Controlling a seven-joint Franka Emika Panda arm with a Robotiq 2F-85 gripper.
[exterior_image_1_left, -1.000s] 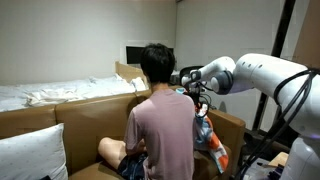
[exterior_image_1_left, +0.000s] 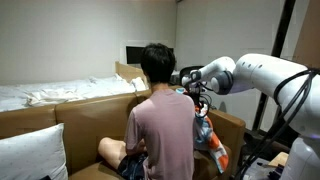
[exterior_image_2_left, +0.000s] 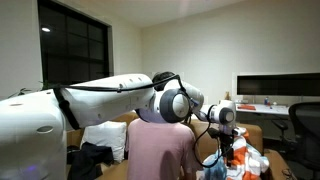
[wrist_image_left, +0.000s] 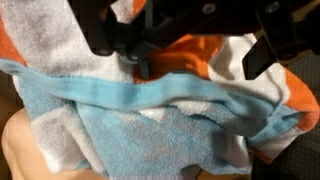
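Observation:
A striped terry towel in light blue, white and orange (wrist_image_left: 150, 140) fills most of the wrist view, with a blue band running across its folds. Over it my gripper stands open, the dark fingers (wrist_image_left: 262, 58) well apart and the towel's orange part showing between them. Whether they touch the cloth is hard to tell. In exterior view 1 the same towel (exterior_image_1_left: 213, 143) drapes over the right end of the brown couch. The second exterior view shows the towel (exterior_image_2_left: 247, 158) below the arm's end.
A person in a pink shirt (exterior_image_1_left: 163, 130) sits on the couch (exterior_image_1_left: 88, 125), close to the towel and arm. White pillow (exterior_image_1_left: 33, 153) at left, white-covered bed (exterior_image_1_left: 70, 92) behind. An office chair (exterior_image_2_left: 305, 125) stands near a desk.

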